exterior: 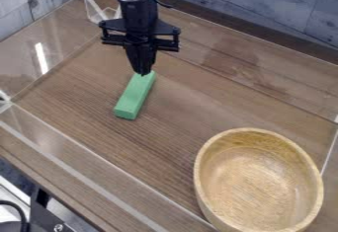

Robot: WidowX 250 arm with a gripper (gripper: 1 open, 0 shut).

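A black robot gripper (141, 60) hangs from the top of the view over the wooden table, its fingertips just above the upper end of a green rectangular block (134, 98). The block lies flat and slightly slanted on the wood. Whether the fingers are open or shut, and whether they touch the block, is hard to tell at this size.
A large round tan bowl (258, 182) sits at the lower right of the table (199, 98). The middle and upper right of the table are bare. Cables and metal frame parts show beyond the left and lower-left edges, and blue-grey panels stand behind.
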